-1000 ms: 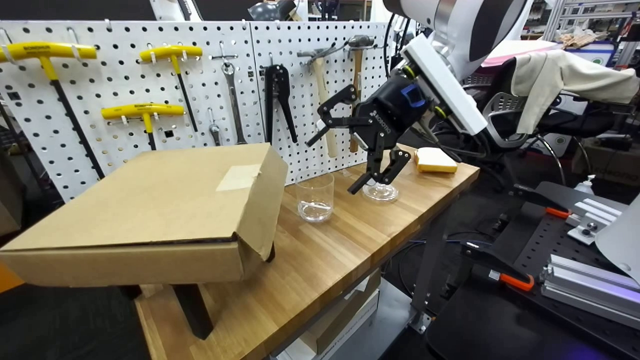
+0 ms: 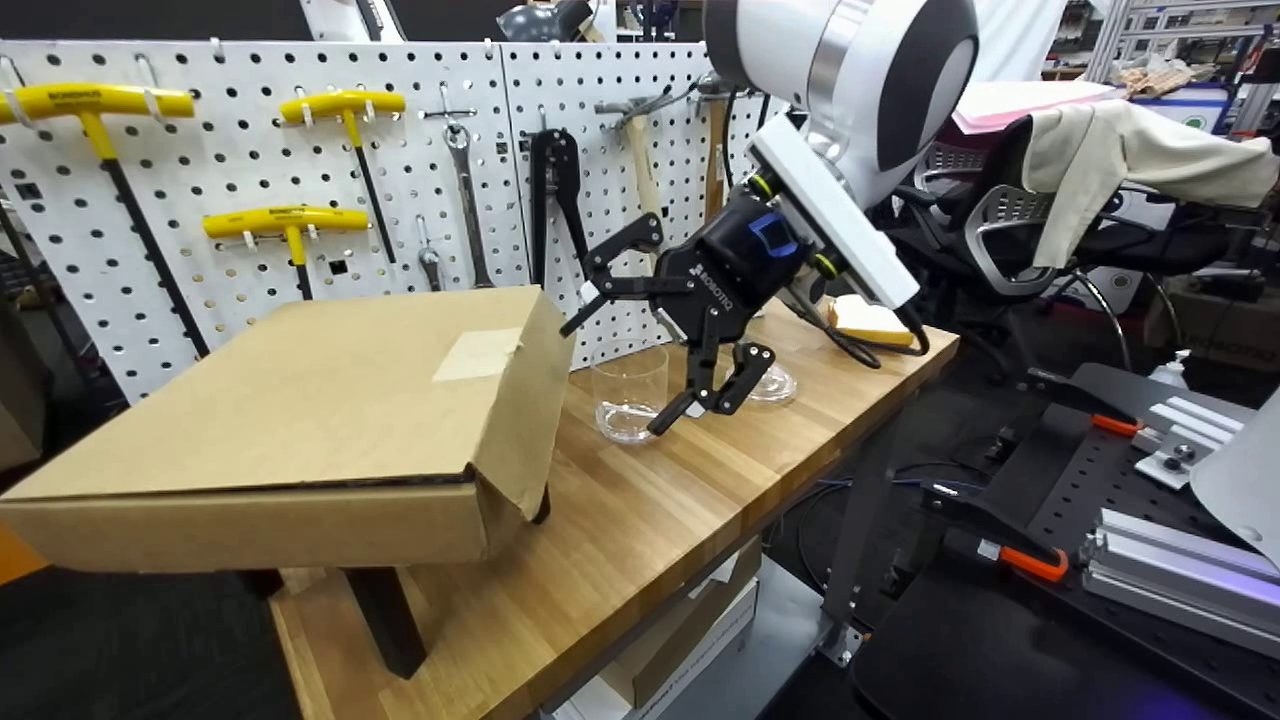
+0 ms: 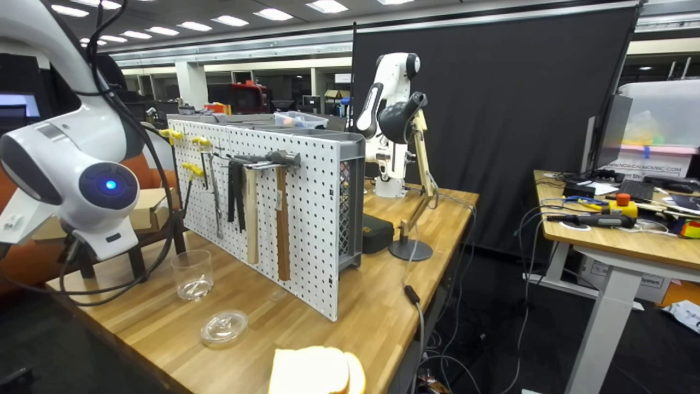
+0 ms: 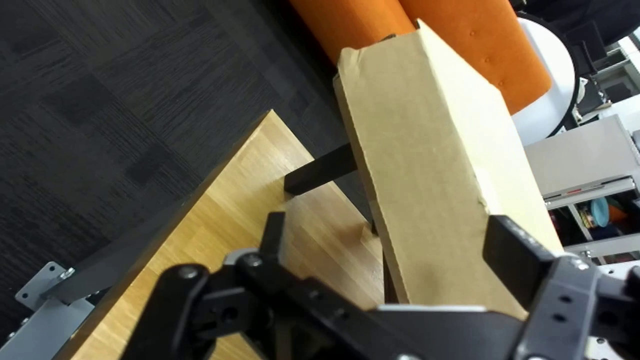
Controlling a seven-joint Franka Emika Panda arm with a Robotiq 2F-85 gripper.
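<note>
My gripper [image 2: 614, 374] is open and empty, tilted down and leftward above the bench in exterior view 1. Its fingers spread toward a cardboard box [image 2: 288, 396] raised on dark legs [image 2: 386, 618] at the bench's left end. In the wrist view the box [image 4: 414, 162] lies beyond the two finger pads [image 4: 502, 255], with a gap between. A clear glass jar [image 2: 629, 414] stands behind or below the gripper, partly overlapped by a finger. Its round glass lid [image 3: 224, 327] lies apart on the wood in exterior view 2.
Behind the bench [image 2: 564, 576] rises a white pegboard [image 2: 396, 132] hung with yellow T-handles [image 2: 288, 220], wrenches and hammers. A slice of bread-like item [image 3: 315, 369] sits at the far end. The bench's front middle is clear.
The arm and open gripper have moved left and slightly down, toward the box, now overlapping the jar in exterior view 1. The box and jar have not moved.
</note>
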